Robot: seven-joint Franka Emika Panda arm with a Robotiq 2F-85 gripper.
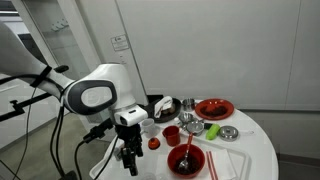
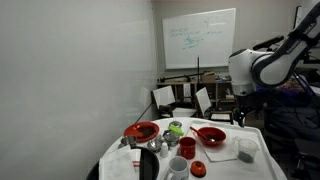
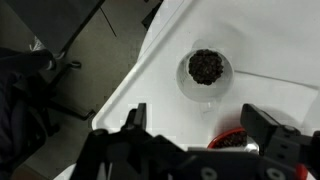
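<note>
A clear cup (image 3: 208, 88) holding a heap of dark bits stands on the white tray in the wrist view. My gripper is open above the tray, its two dark fingertips far apart and the cup ahead of the gap. Nothing is between them. In the second exterior view the gripper (image 2: 240, 118) hangs over the tray, close to the clear cup (image 2: 247, 150) but apart from it. From the first exterior view, the gripper (image 1: 130, 158) is low at the tray's left side, and the cup cannot be made out clearly.
A red bowl (image 1: 185, 160) with a spoon in it stands beside the gripper, its rim near one finger in the wrist view. Around it are a red cup (image 1: 171, 135), a tomato (image 1: 154, 143), a white mug (image 1: 149, 128) and a red plate (image 1: 214, 108).
</note>
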